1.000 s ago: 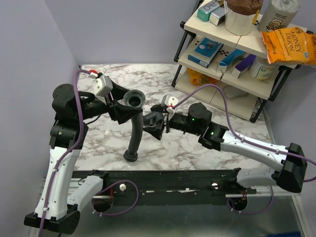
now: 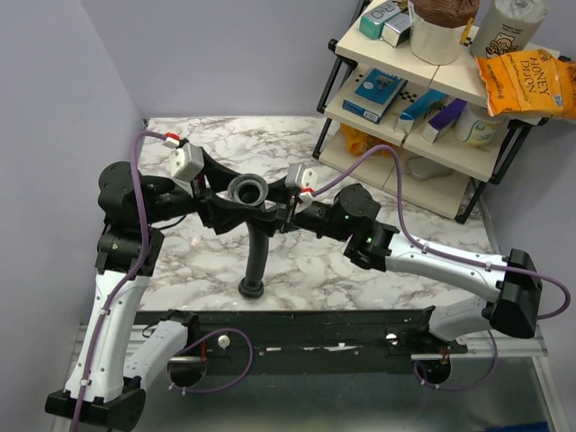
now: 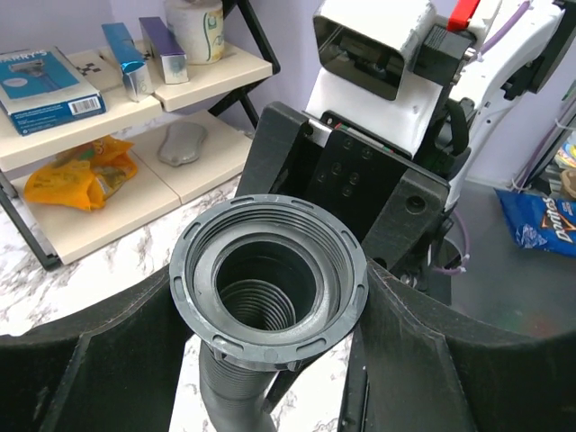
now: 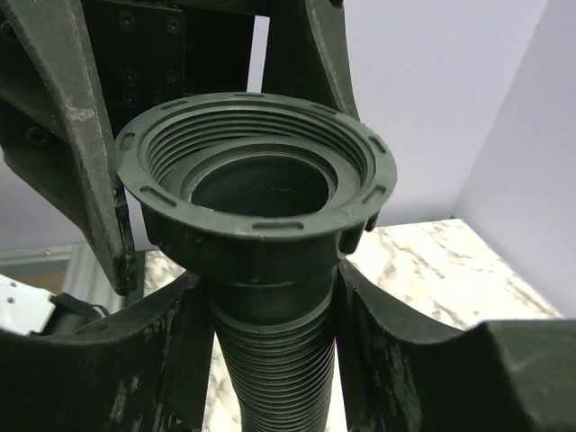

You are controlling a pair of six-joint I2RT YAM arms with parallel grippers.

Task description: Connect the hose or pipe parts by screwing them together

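Observation:
The grey corrugated hose hangs from its threaded collar, with its lower end on the marble counter. Both grippers meet at that top end. My left gripper has its fingers round the collar; in the left wrist view the collar sits between them, though how firmly they close is unclear. My right gripper is shut on the hose just below the collar; in the right wrist view the ribbed hose runs down between its fingers. The left gripper's fingers rise behind the collar there.
A tiered shelf with boxes, bags and canisters stands at the back right. The marble counter is clear around the hose. Grey walls enclose the left and back, and a dark front edge borders the counter.
The right gripper has moved left and up onto the hose beside the left gripper. The collar and the hose's lower end have shifted slightly right.

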